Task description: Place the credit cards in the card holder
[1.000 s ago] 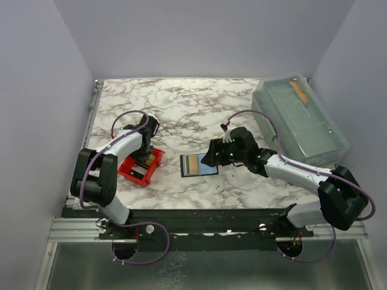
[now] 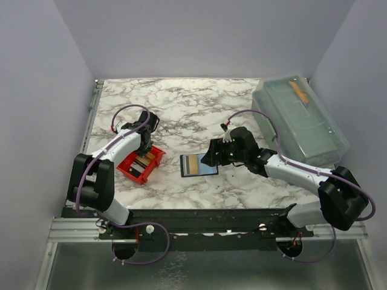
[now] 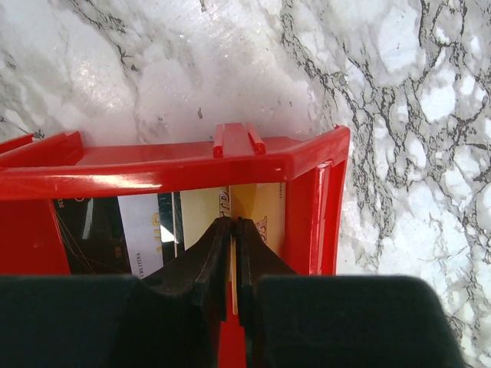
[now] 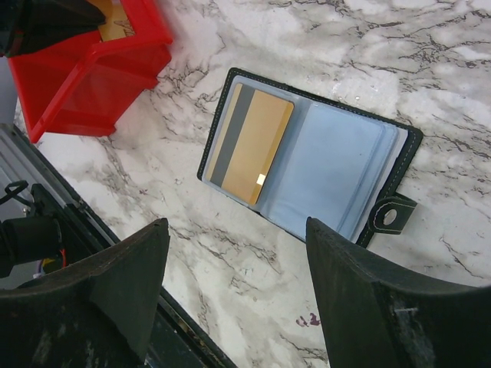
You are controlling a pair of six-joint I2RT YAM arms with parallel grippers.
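Observation:
My left gripper is shut, pointing down into the red holder (image 3: 325, 199) at a row of overlapping cards lying flat in it: black (image 3: 86, 230), white (image 3: 140, 230) and gold (image 3: 265, 199). Its tips touch or nearly touch the gold cards; whether anything thin is between them is hidden. A card wallet (image 4: 334, 165) lies open on the table with a gold card (image 4: 253, 149) and a grey strip beside it. My right gripper stands open above the table, near the wallet in the top view.
A clear lidded box (image 2: 299, 121) fills the right rear of the marble table (image 2: 181, 109). The middle rear and the area in front of the wallet are clear.
My left arm has shifted slightly over the red holder, which appears to sit slightly differently. The right arm and the wallet are unchanged.

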